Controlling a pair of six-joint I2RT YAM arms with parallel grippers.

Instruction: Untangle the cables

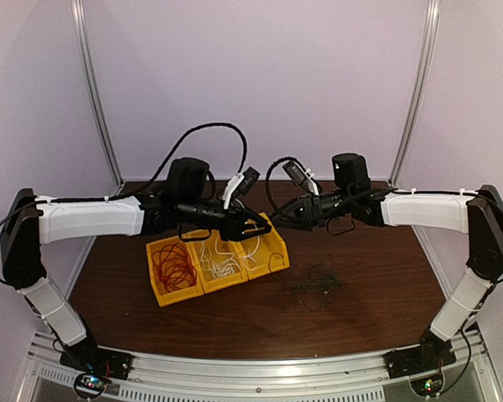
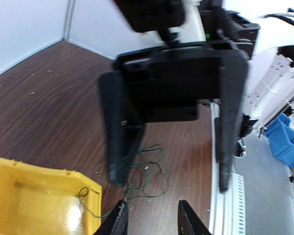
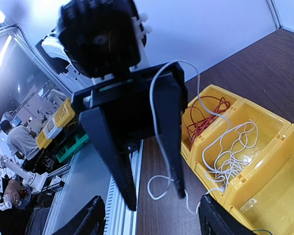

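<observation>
White cable (image 1: 225, 266) lies coiled in the middle compartment. In the right wrist view, a strand of this white cable (image 3: 153, 105) loops up over one finger of my left gripper, which is part open and not clamped on it. Red cable (image 1: 174, 266) fills the left compartment. A dark green cable (image 1: 320, 285) is tangled on the table; one end of that green cable (image 2: 83, 193) reaches into the right compartment. Over the box, the two grippers face each other closely. My right gripper stands open, nothing between its fingers.
The yellow three-compartment box (image 1: 203, 291) sits left of centre; its right compartment looks mostly empty. Bare dark tabletop (image 1: 377, 251) is free to the right and in front. Close spacing leaves little room between the arms.
</observation>
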